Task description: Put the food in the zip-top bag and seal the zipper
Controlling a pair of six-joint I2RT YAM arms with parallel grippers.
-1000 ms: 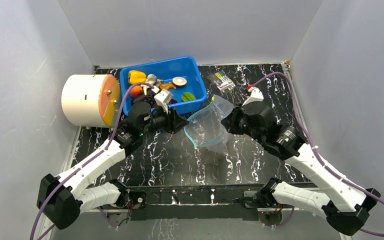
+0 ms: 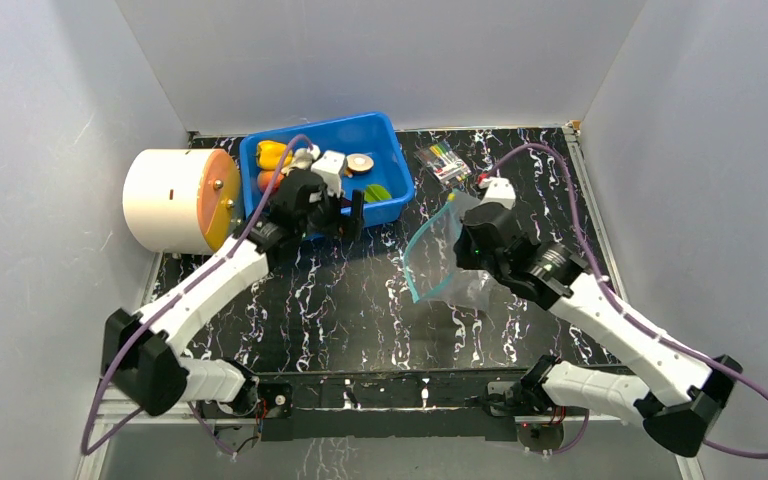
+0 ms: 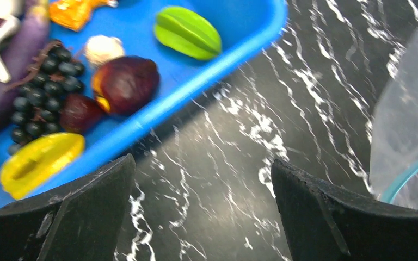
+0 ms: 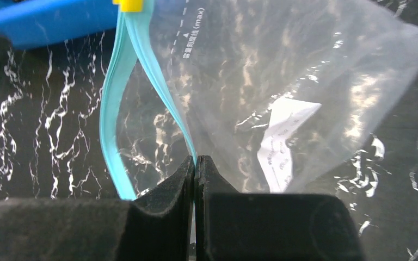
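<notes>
My right gripper is shut on the edge of the clear zip bag [image 4: 228, 103], gripping one side of its teal-lined mouth. In the top view that bag [image 2: 434, 265] hangs with the mouth spread apart, facing left, and a yellow slider [image 4: 129, 4] sits at its far end. Inside the bag no food shows. My left gripper stands open and empty by the front wall of the blue bin [image 3: 163, 106]. Toy food lies in the bin: black grapes [image 3: 46, 89], a dark red fruit [image 3: 125, 84], a green starfruit [image 3: 188, 32], a yellow piece [image 3: 43, 163] and an eggplant [image 3: 32, 49].
A pack of coloured markers [image 2: 444, 163] lies behind the bag. At the left stands a white cylinder [image 2: 170, 200] with an orange end, close to the bin. The dark marbled table [image 2: 360, 320] is bare at the front middle.
My left gripper has left the bag's mouth, opened and moved back toward the bin. The bag in my right gripper has swung right.
</notes>
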